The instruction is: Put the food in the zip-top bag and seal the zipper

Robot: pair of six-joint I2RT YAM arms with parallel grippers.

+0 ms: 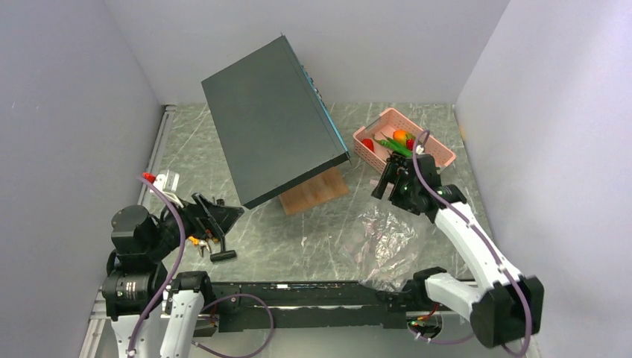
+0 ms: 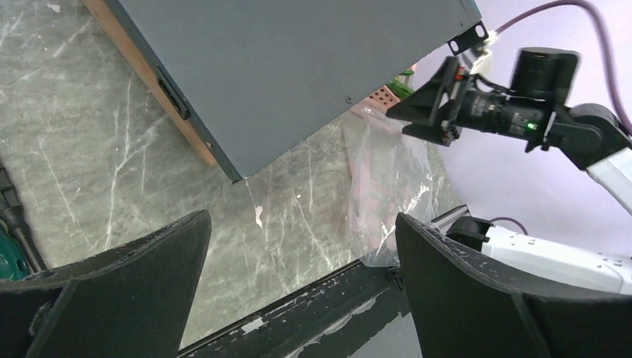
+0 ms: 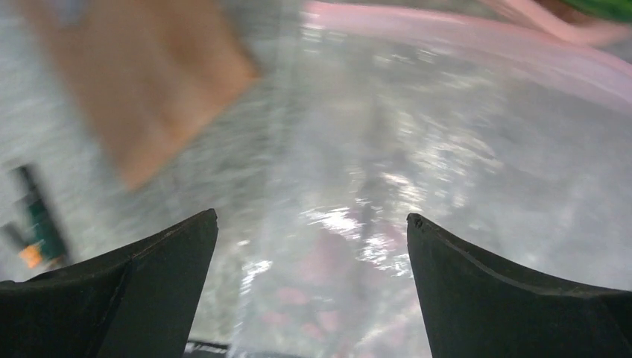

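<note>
The clear zip top bag point(image 1: 387, 242) lies spread on the right of the counter, its lower end at the front edge. Its pink zip strip point(image 3: 417, 19) runs along the end nearest the basket. Above that end, my right gripper point(image 1: 384, 180) is open; in the right wrist view nothing is held between its fingers. Food sits in the pink basket point(image 1: 445, 154): a red tomato point(image 1: 367, 144), an orange fruit point(image 1: 400, 136) and green peppers point(image 1: 395, 145), partly hidden by the right arm. At left, my left gripper point(image 1: 229, 213) stands open and empty.
A large dark box point(image 1: 276, 119) tilts over a wooden board point(image 1: 317, 192) in the middle, its corner close to the left gripper. Hand tools point(image 1: 223, 255) lie by the left arm. Bare counter point(image 1: 298, 246) shows between the tools and the bag.
</note>
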